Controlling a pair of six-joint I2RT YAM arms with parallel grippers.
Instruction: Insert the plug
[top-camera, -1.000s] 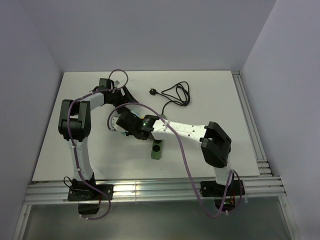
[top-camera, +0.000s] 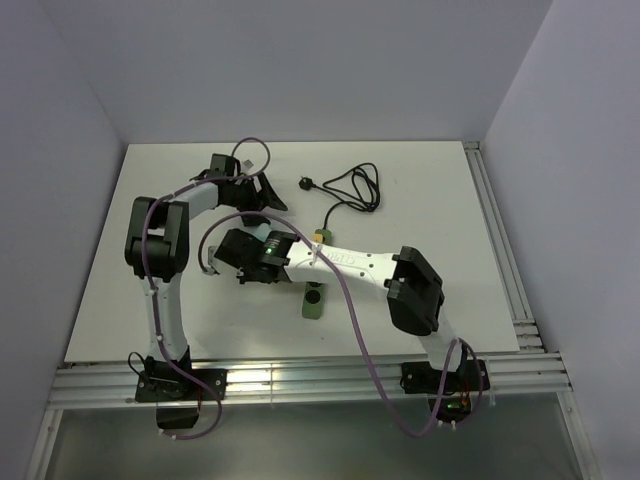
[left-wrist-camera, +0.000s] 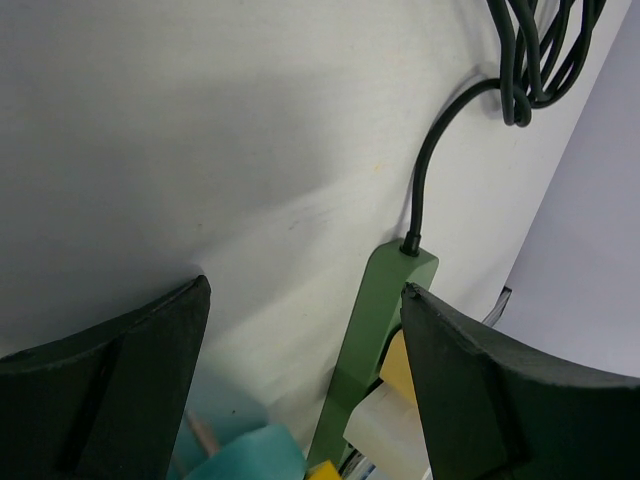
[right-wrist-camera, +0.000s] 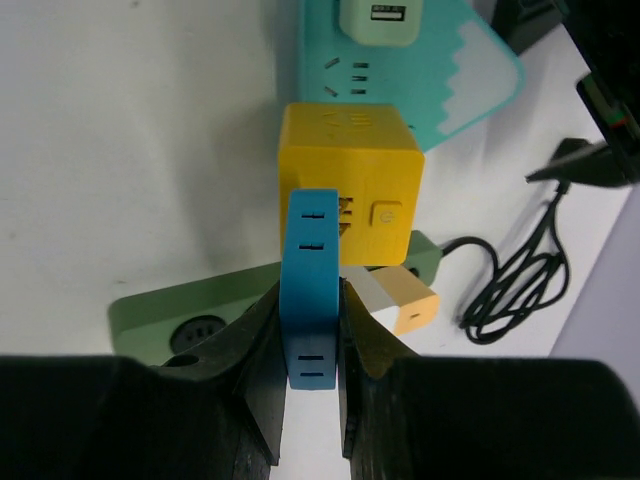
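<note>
My right gripper is shut on a slim blue slotted block (right-wrist-camera: 310, 270). Beyond the block's far end is a yellow cube (right-wrist-camera: 385, 185) with slots and a power mark. The block overlaps the cube's slotted face; whether they touch or are joined I cannot tell. A teal board (right-wrist-camera: 445, 95) with sockets lies behind the cube and carries a pale plug with a USB port (right-wrist-camera: 382, 18). My left gripper is part open, nothing visible between its fingers. Below it in the left wrist view shows a blurred teal piece (left-wrist-camera: 265, 458).
A green power strip (top-camera: 312, 306) with a black round socket lies beside the cube, with a white-and-yellow block (right-wrist-camera: 390, 295) on it. Its black cord (top-camera: 360, 195) is coiled toward the back, ending in a plug (top-camera: 306, 184). The table's right side is clear.
In the top view the right arm has shifted left and slightly toward the front. The left arm has moved a little to the right. The strip and cord lie where they were.
</note>
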